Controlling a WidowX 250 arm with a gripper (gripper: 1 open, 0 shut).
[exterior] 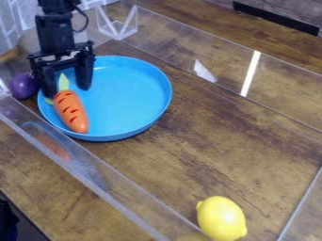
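Observation:
My black gripper (63, 66) hangs over the left side of a blue plate (131, 102), its fingers spread open above the green top of an orange carrot (71, 113). The carrot lies on the plate. A purple eggplant-like object (23, 87) sits just left of the plate, partly cut off by the clear wall.
A yellow lemon (220, 218) lies at the lower right on the wooden table (214, 151). Clear plastic walls run along the left, back and right. The table's middle and right are otherwise free.

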